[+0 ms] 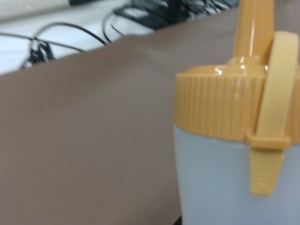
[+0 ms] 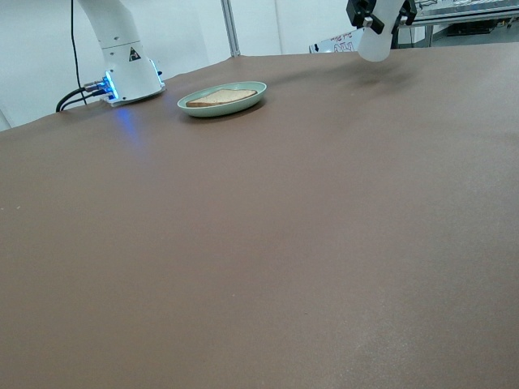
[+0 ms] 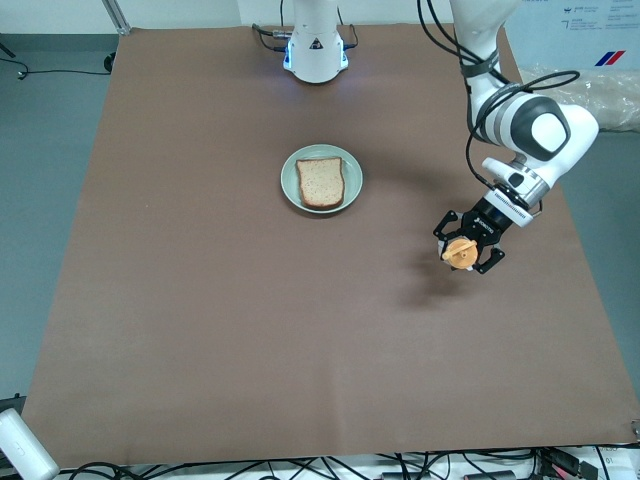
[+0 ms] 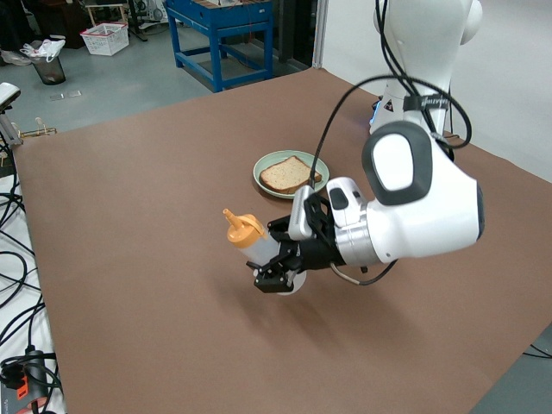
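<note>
My gripper (image 3: 468,245) is shut on a squeeze bottle (image 4: 259,244) with an orange cap and translucent body, held over the table's right side. In the wrist view the bottle (image 1: 236,178) fills the right half, its nozzle pointing up; the fingers are mostly hidden there. A green plate (image 3: 292,182) with a slice of bread (image 3: 320,184) lies near the middle of the table, left of the gripper and apart from it. In the top view the bottle's white body (image 2: 375,44) hangs above the table.
The brown table (image 3: 300,330) is otherwise clear. A white robot base (image 3: 315,55) with cables stands at the back edge. Cables and devices (image 3: 565,462) lie along the near edge, beyond the tabletop.
</note>
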